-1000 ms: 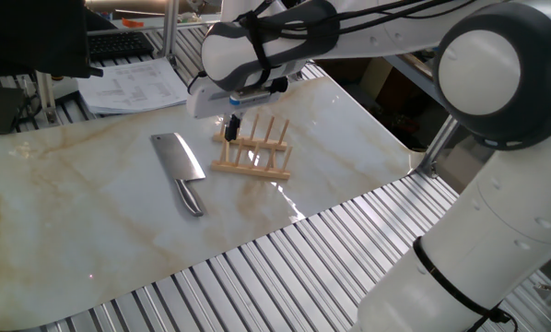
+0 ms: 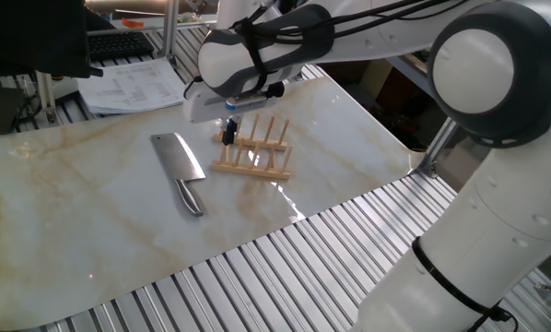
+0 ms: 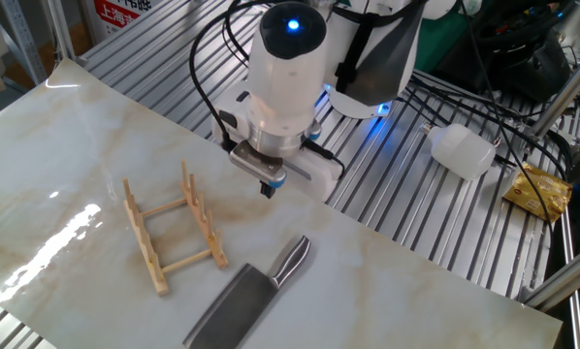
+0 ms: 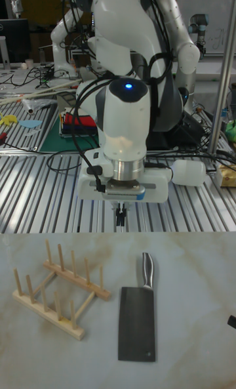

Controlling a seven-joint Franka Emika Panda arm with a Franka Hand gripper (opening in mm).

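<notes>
A cleaver with a broad steel blade and a metal handle lies flat on the marbled board. Beside it stands a light wooden rack with two rows of upright pegs, empty. In exterior view 3 the rack is left of the cleaver. My gripper hangs above the work surface, pointing down, clear of both. Its dark fingers look closed together, with nothing seen between them. In exterior view 1 the gripper overlaps the rack's corner; exterior view 2 shows the gripper apart from it.
The marbled board is bare around the cleaver and rack. On the slatted metal bench lie a white bulb-like object and a gold packet. Papers lie at the back. A dark object shows at the right edge.
My gripper has shifted slightly left in exterior view 1, the arm's wrist with it. The cleaver and the rack have stayed in place.
</notes>
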